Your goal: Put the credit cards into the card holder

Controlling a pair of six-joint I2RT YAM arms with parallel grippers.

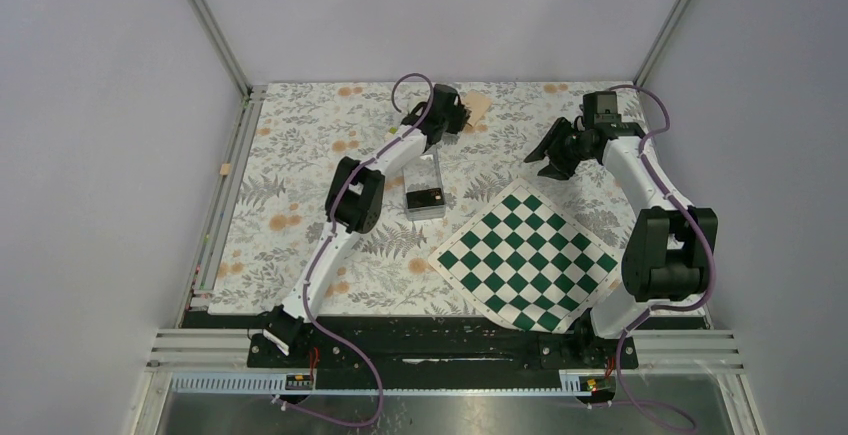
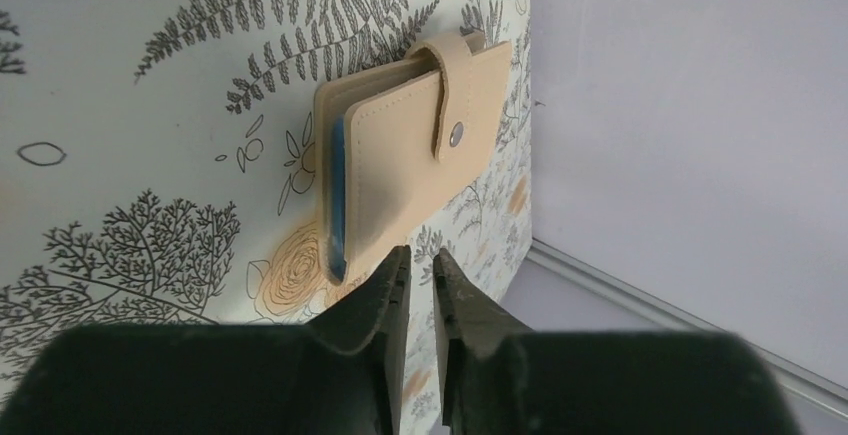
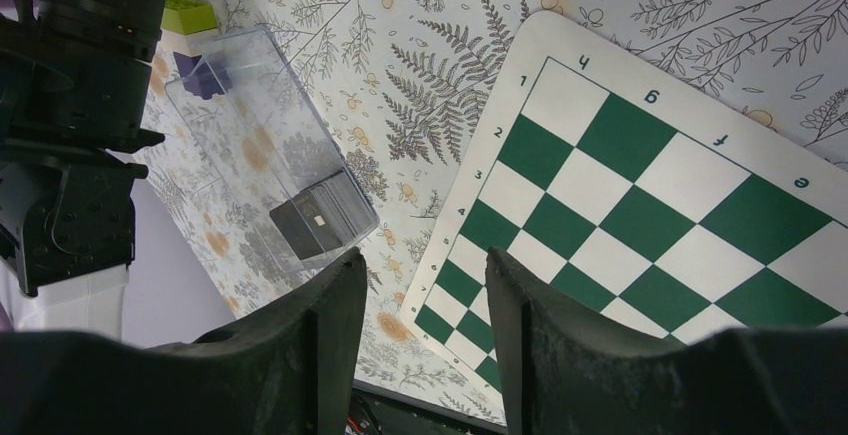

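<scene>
A tan card holder (image 2: 420, 140) with a strap and snap lies at the back of the table, a blue edge showing at its near open end. My left gripper is just to the left of it, apart from it. Its fingertips stand close together with a narrow gap; the patterned table shows through and no object is visible between them. Dark cards (image 3: 320, 217) lie at the near end of a clear box (image 1: 424, 183). Over the right of the table, my right gripper (image 1: 533, 165) is open and empty.
A green-and-white chequered mat (image 1: 530, 255) covers the front right. Behind the clear box, partly hidden by my left arm, stands a small yellow-green and purple object (image 3: 190, 17). The table's left part is free.
</scene>
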